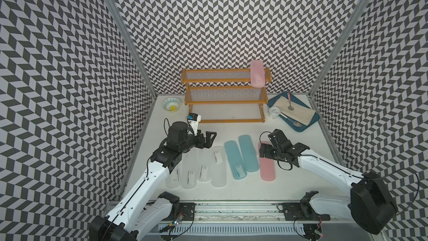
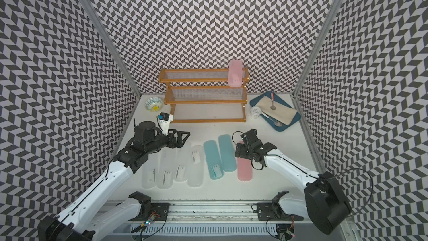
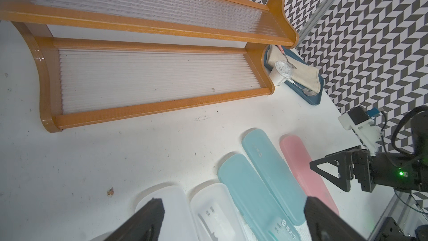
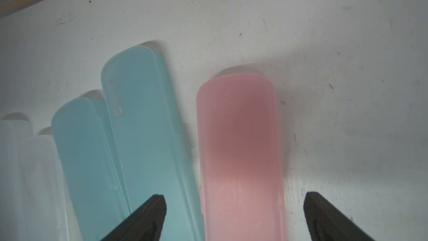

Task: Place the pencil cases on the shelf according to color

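A pink pencil case (image 4: 238,142) lies on the table; my right gripper (image 1: 264,150) is open over it, its fingers either side of the case in the right wrist view. Two teal cases (image 1: 248,151) (image 1: 232,151) lie left of it, and several clear cases (image 1: 219,174) farther left. Another pink case (image 1: 257,72) rests on the top right of the wooden shelf (image 1: 223,101), whose lower tiers are bare. My left gripper (image 1: 206,139) hovers above the clear cases, fingers apart with nothing seen between them.
A patterned bowl (image 1: 171,104) is at the back left. A blue tray (image 1: 307,122) with cloth and utensils, and a white cup (image 1: 274,112), sit right of the shelf. Free table lies between cases and shelf.
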